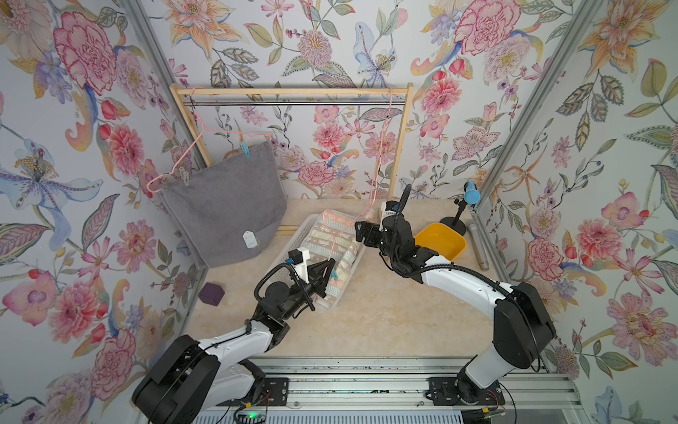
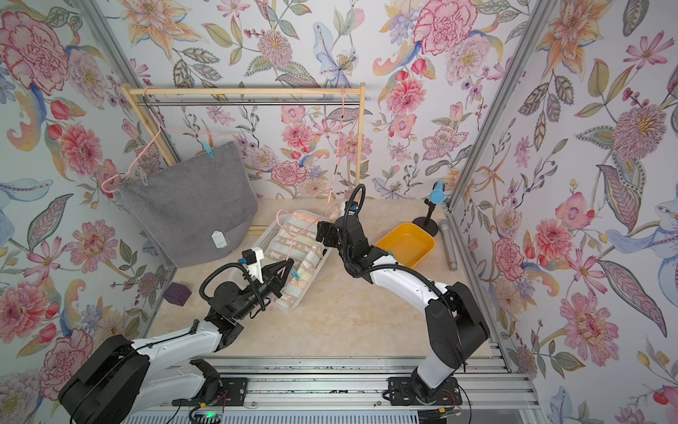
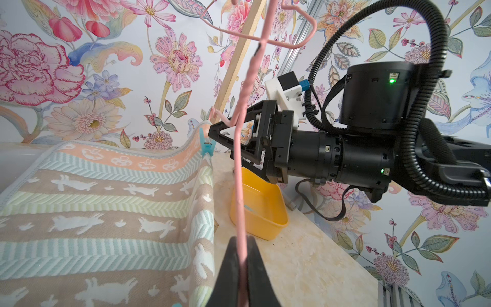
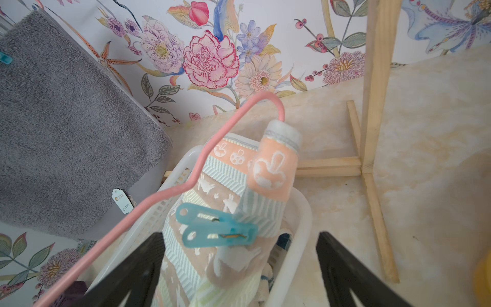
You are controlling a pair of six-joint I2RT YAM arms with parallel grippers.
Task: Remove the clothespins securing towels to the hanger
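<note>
My left gripper is shut on the pink hanger (image 3: 237, 184), low by the striped towel (image 3: 117, 220). My right gripper stands open above that towel, facing a blue clothespin (image 4: 220, 235) on its rolled edge beside the hanger's wire. In the top left view the grey towel (image 1: 226, 205) hangs at left on another pink hanger, with a blue clothespin (image 1: 244, 149) and a pale clothespin (image 1: 185, 176) on it.
The striped towel lies in a white basket (image 4: 301, 215) in front of the wooden rack (image 1: 296, 90). A yellow bin (image 2: 416, 243) stands behind the right arm, with bare table in front. A purple block (image 1: 210, 294) sits at left.
</note>
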